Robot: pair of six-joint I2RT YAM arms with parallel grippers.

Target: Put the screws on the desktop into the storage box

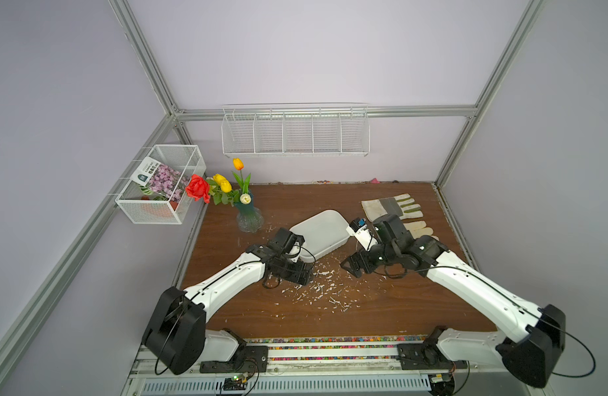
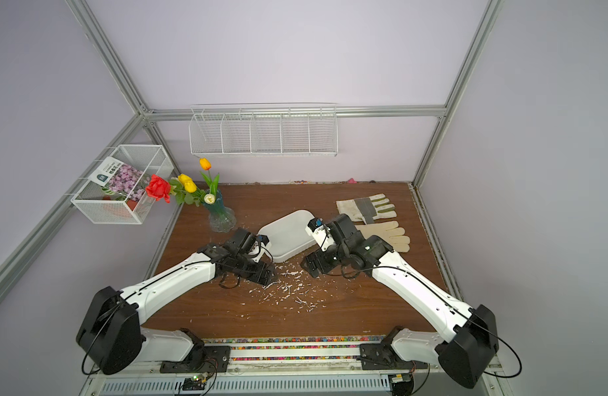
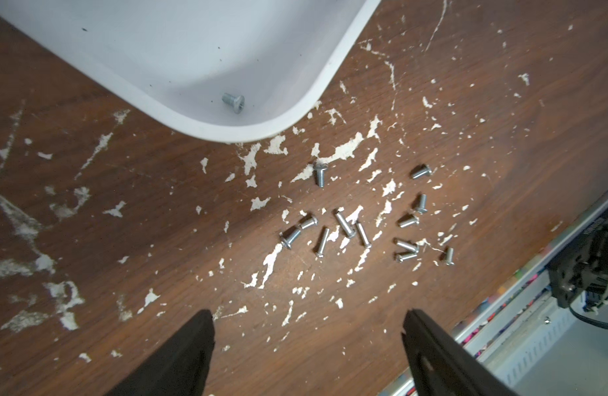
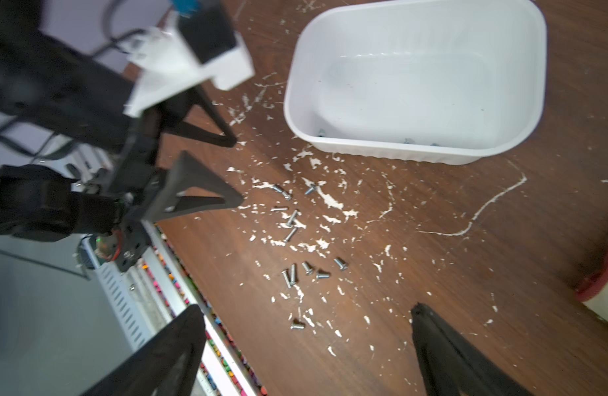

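Note:
Several small silver screws [image 3: 345,224] lie scattered on the brown desktop below the white storage box [image 4: 412,85]. A screw lies inside the box, and a few more show along its near inner wall in the right wrist view. My left gripper hovers over the screws by the box's front left, open, with nothing visible between its fingers. My right gripper is above the desktop to the right of the screws, open and empty.
A glass vase [image 1: 249,217] of flowers stands at the back left. Gloves [image 2: 383,234] lie at the back right, partly behind the right arm. The front edge of the desktop is clear apart from pale scuff marks.

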